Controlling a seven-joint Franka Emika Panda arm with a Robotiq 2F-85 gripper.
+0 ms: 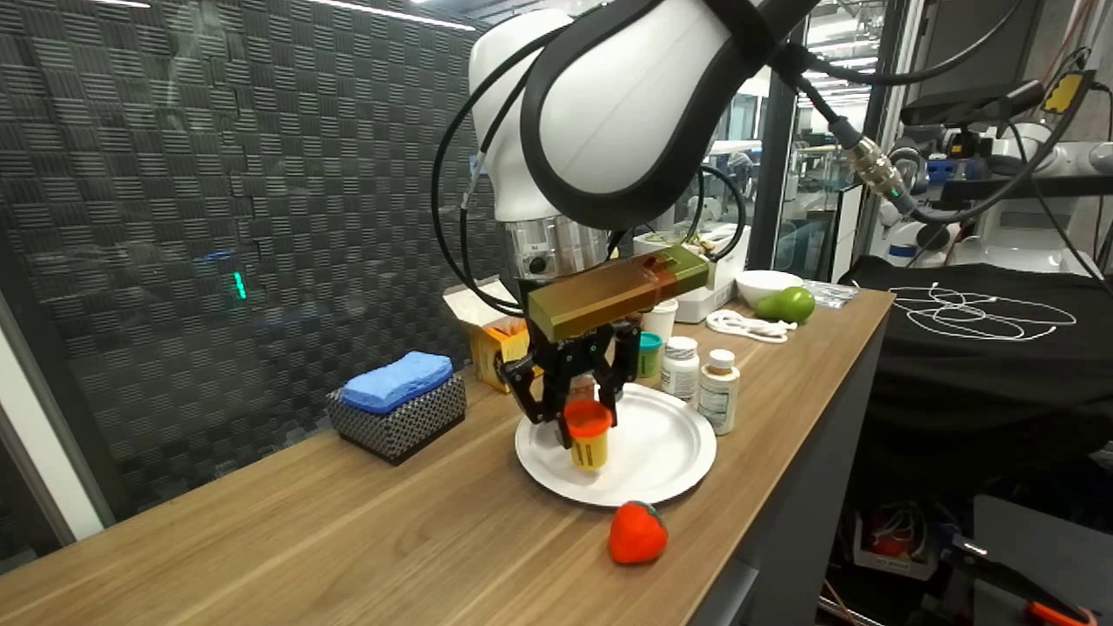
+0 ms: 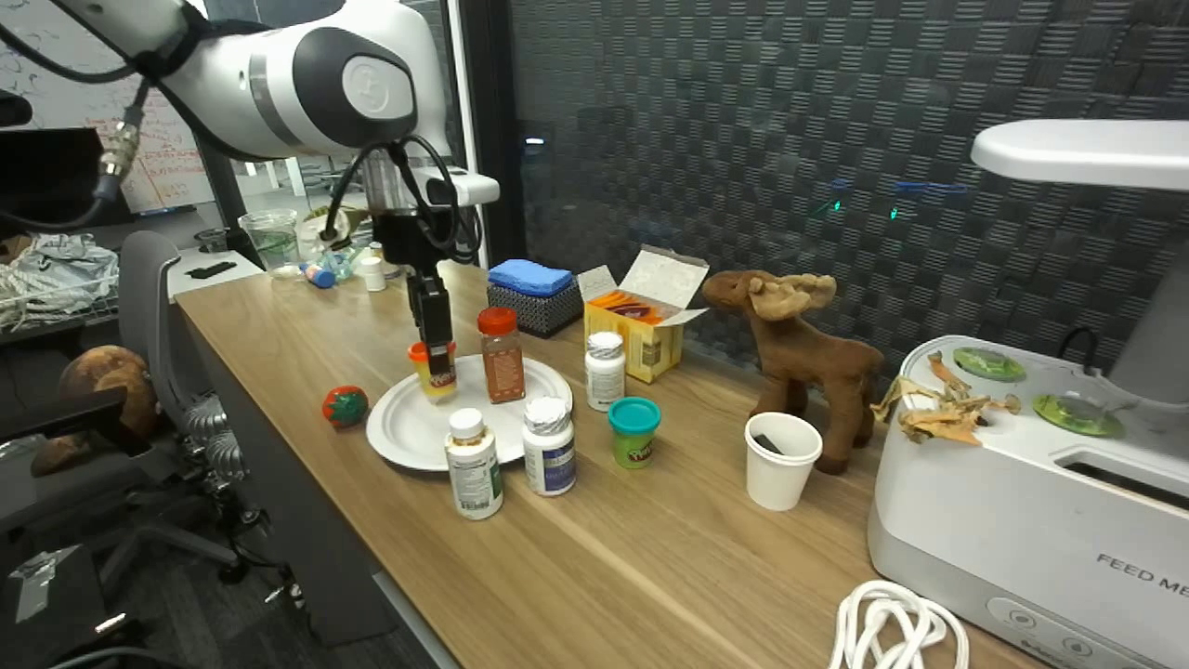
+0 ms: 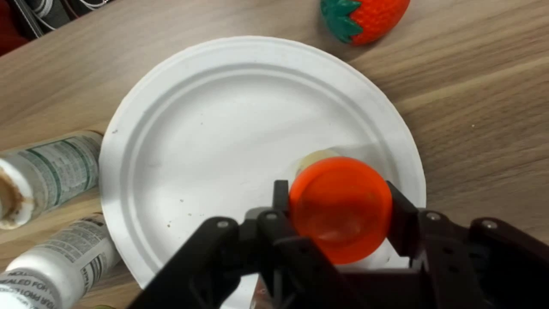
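A small yellow tub with an orange lid (image 1: 589, 438) is upright between the fingers of my gripper, which is shut on it. In the wrist view the tub's orange lid (image 3: 342, 208) fills the gap between the fingertips. Beneath it lies the white plate (image 1: 668, 443); whether the tub's base touches the plate is hard to tell. A red-capped spice jar (image 2: 503, 362) stands on the plate close beside the gripper, mostly hidden in the wrist view.
A toy strawberry (image 1: 636, 533) lies just off the plate near the table edge. Two white bottles (image 2: 475, 468) (image 2: 549, 448) border the plate, with a teal-lidded tub (image 2: 634, 433) nearby. Behind are a yellow box (image 2: 652, 334) and a blue cloth (image 1: 398, 382). The table's left is clear.
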